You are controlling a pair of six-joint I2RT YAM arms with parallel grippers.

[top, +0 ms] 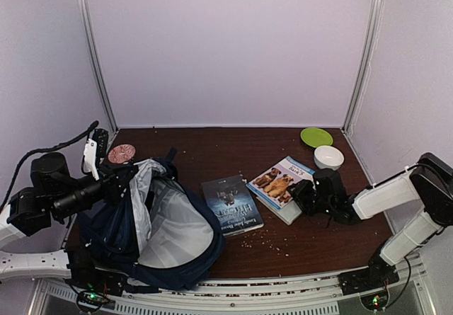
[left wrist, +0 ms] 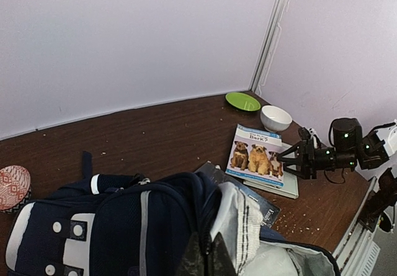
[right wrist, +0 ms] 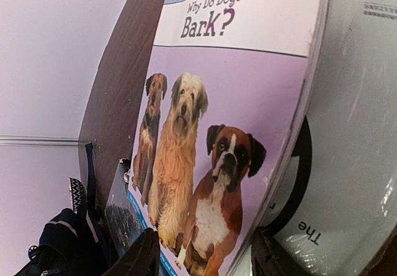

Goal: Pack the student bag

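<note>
The navy backpack [top: 177, 265] [left wrist: 118, 226] lies open at the table's left, pale lining exposed. My left gripper [top: 124, 177] is shut on the fabric at its upper opening edge. The dog-cover book [top: 272, 180] [left wrist: 254, 152] [right wrist: 186, 133] lies on a pale book [top: 283, 214] [right wrist: 353, 133], right of a dark book [top: 230, 202]. My right gripper [top: 304, 195] is down at the dog book's right edge, fingers apart, part open; whether they touch it is unclear.
A green plate [top: 316, 136] and white bowl [top: 328, 157] stand at the back right. A red patterned dish [top: 122, 153] sits at the back left. The back middle of the table is clear. Small crumbs lie near the front middle.
</note>
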